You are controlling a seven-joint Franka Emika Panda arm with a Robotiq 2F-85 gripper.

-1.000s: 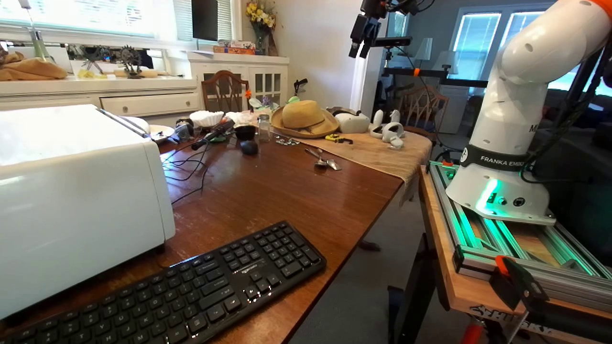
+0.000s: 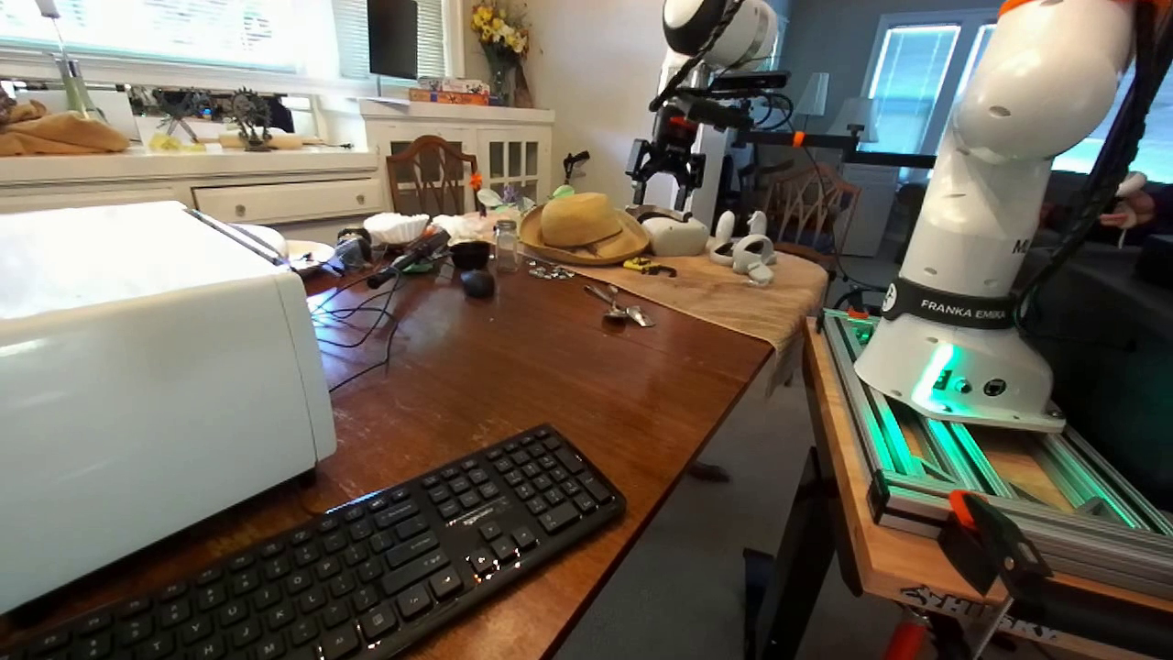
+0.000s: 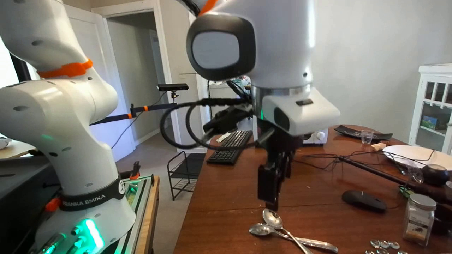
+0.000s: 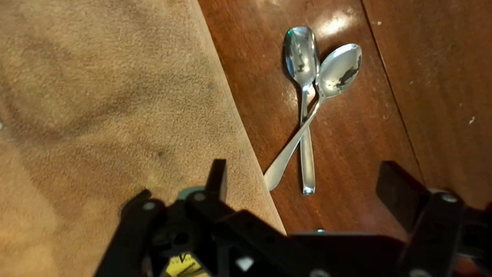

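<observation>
Two metal spoons lie crossed on the brown table, beside the edge of the tan cloth (image 4: 138, 92). In the wrist view, the squarer spoon (image 4: 300, 53) points nearly straight up the view, and the rounder spoon (image 4: 341, 69) slants across its handle. That slanting handle ends at the cloth's edge. My gripper is open, its fingers wide apart with nothing held; the spoons show beyond the gap, lower down on the table. Exterior view 1 has the gripper (image 2: 666, 198) in the air near the straw hat (image 2: 583, 225). Exterior view 2 sees it side-on, above the spoons (image 3: 273, 228).
A glass jar (image 3: 419, 220), a black mouse (image 3: 364, 200) and small shiny pieces (image 3: 383, 245) lie to one side of the spoons. Headset controllers (image 2: 748, 255) and a yellow-black tool (image 2: 649, 266) rest on the cloth. Bare tabletop (image 2: 484, 352) stretches toward the keyboard (image 2: 440, 539).
In exterior view 1, the arm has swung and come down; the gripper, earlier high and tilted, now hangs lower and points downward. The spoons and other tabletop things have not moved.
</observation>
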